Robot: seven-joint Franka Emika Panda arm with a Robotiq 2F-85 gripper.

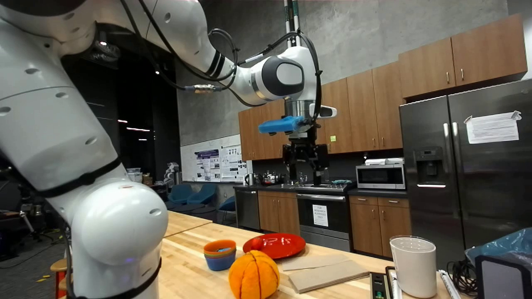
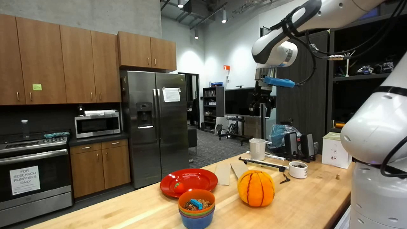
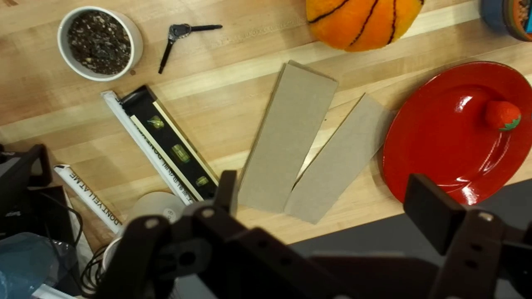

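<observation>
High above the table, my gripper [image 1: 305, 174] points down with its two dark fingers spread and nothing between them. The wrist view shows the gripper open over the table's far edge, with two grey-tan boards [image 3: 291, 134] below. On the red plate [image 3: 444, 134] lies a small red strawberry-like toy [image 3: 502, 115]. An orange plush pumpkin [image 2: 256, 188] sits near the plate. Beside them stand stacked bowls [image 2: 197, 217], blue at the bottom and orange on top, holding small brown bits and a blue clip-like piece [image 2: 197, 204].
A white pitcher [image 2: 257, 149], a black level [image 3: 169, 142] and a soil-filled white cup [image 3: 99, 45] occupy one end. Near the cup lies a small black tool [image 3: 179, 32]. Speakers [image 2: 307, 147] and a blue plastic bag [image 2: 283, 133] stand behind. Bare wood surrounds the pumpkin.
</observation>
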